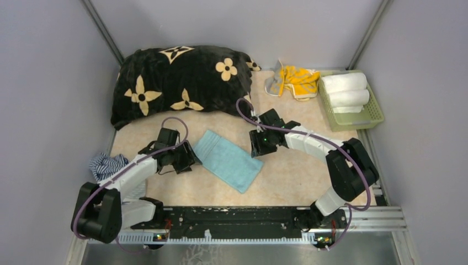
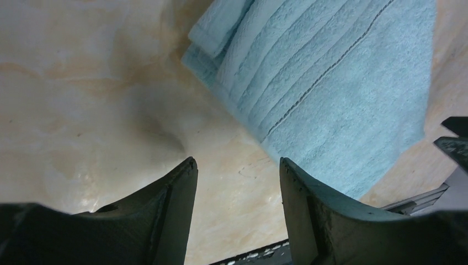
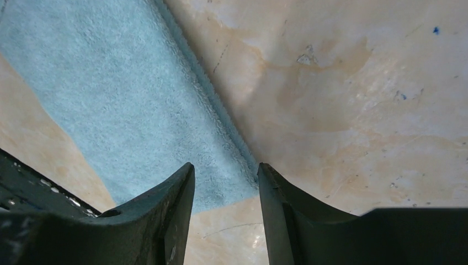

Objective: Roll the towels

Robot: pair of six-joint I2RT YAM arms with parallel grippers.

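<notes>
A light blue towel (image 1: 229, 163) lies flat and slanted in the middle of the table, its seamed band at the upper left end. The left gripper (image 1: 186, 161) is open beside that end; in the left wrist view the towel (image 2: 342, 94) lies just beyond its open fingers (image 2: 171, 199). The right gripper (image 1: 260, 148) stands open by the towel's right end; in the right wrist view the towel's thick edge (image 3: 226, 149) reaches to its right finger (image 3: 276, 210), with the fingers apart.
A black patterned pillow (image 1: 160, 99) fills the back left. A yellow cloth (image 1: 298, 83) and a green basket (image 1: 372, 116) with white rolled towels (image 1: 345, 83) are at the back right. Striped fabric (image 1: 102, 165) lies at the left edge. The front right of the table is clear.
</notes>
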